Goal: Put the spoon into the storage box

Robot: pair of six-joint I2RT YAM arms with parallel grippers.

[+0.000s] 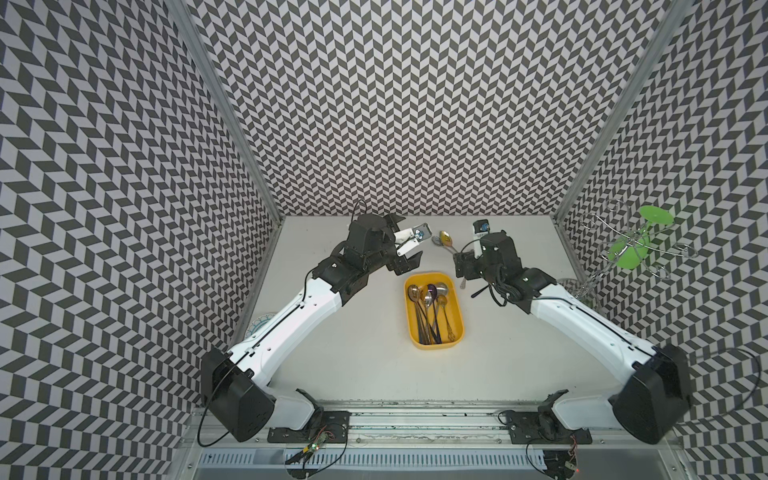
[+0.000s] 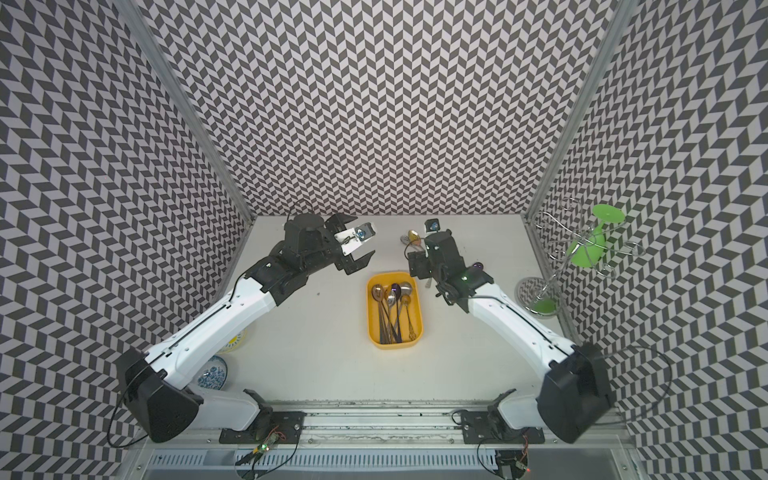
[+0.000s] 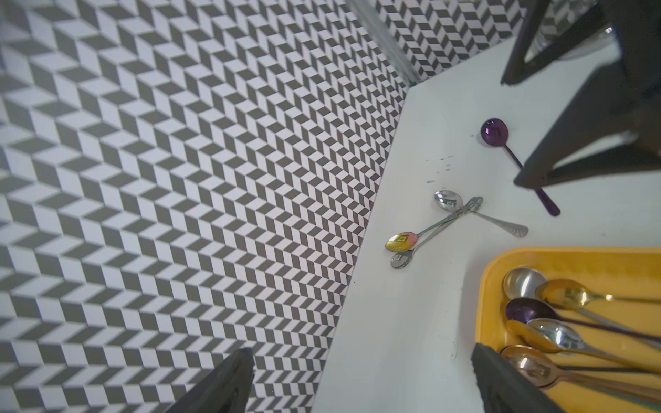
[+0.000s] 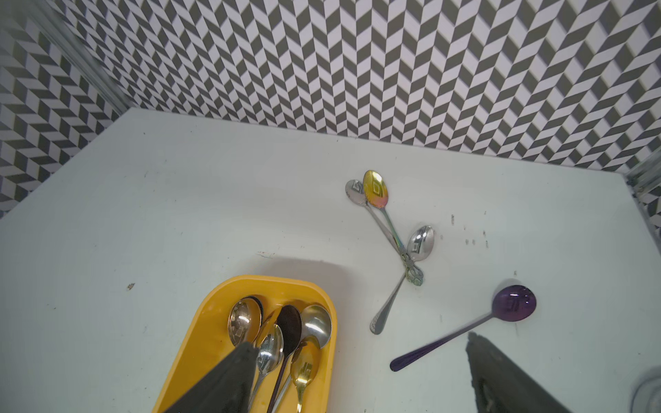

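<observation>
The yellow storage box (image 1: 409, 318) stands mid-table with several spoons lying in it. Outside it, behind and to the right, a gold-bowled spoon (image 4: 376, 189) and two silver ones, a small spoon (image 4: 356, 192) and a larger spoon (image 4: 420, 242), lie crossed on the table. Closer to the front right is a separate purple spoon (image 4: 513, 303). My left gripper (image 2: 366, 246) hangs open at the box's back left, holding nothing. Above the area right of the box is my right gripper; its fingers (image 4: 506, 378) are spread apart with nothing gripped.
A wire rack with green pieces (image 2: 588, 249) stands at the right edge, a glass dish (image 2: 537, 296) near it. A blue patterned bowl (image 2: 213, 373) sits at the front left, partly behind the left arm. The table's front middle is clear.
</observation>
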